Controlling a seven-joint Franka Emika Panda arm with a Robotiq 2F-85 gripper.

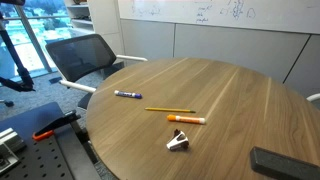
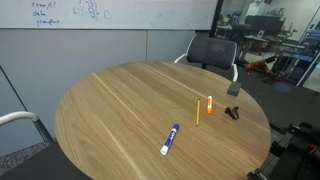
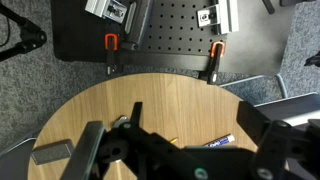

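Note:
In exterior view 1, a blue-and-white marker (image 1: 128, 94), a yellow pencil (image 1: 170, 109), an orange marker (image 1: 186, 119) and a small black-and-white object (image 1: 178, 140) lie apart on the wooden table (image 1: 235, 115). A black eraser-like block (image 1: 285, 163) rests near the right edge. From above, in the wrist view, my gripper stands open, its dark fingers wide apart with nothing visible between them. The gripper's body hides part of the table; the blue marker (image 3: 220, 141) and the block (image 3: 53, 151) still show.
A dark mounting plate (image 3: 180, 40) with orange-handled clamps (image 3: 111, 42) borders the table on the robot's side. An office chair (image 2: 212, 53) stands by the table. Beyond it is a whiteboard (image 1: 240, 14). Much of the wooden surface is bare.

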